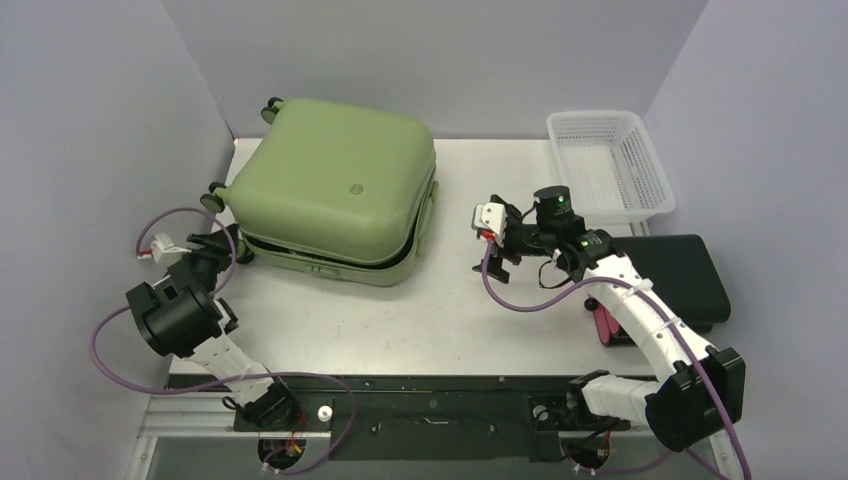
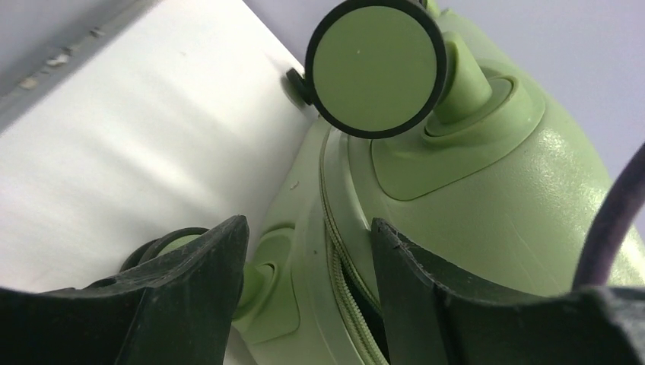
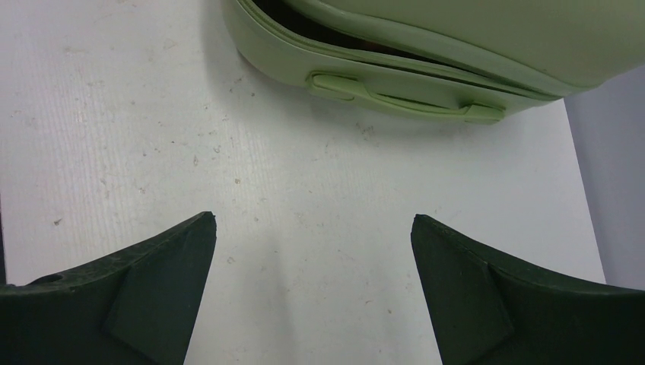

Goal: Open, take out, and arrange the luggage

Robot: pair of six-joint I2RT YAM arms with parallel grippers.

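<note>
A green suitcase (image 1: 335,185) lies flat at the back left, its lid slightly apart from the base along the zipper, showing a dark gap in the top and right wrist views. My left gripper is at its wheeled left end, fingers around the zipped edge (image 2: 335,258) near a lower wheel, shut on the suitcase. My right gripper stands open over bare table, facing the suitcase's side handle (image 3: 403,103).
A white basket (image 1: 610,160) sits at the back right. A dark case (image 1: 670,280) with pink beneath lies at the right. The middle and front of the table (image 1: 420,330) are clear.
</note>
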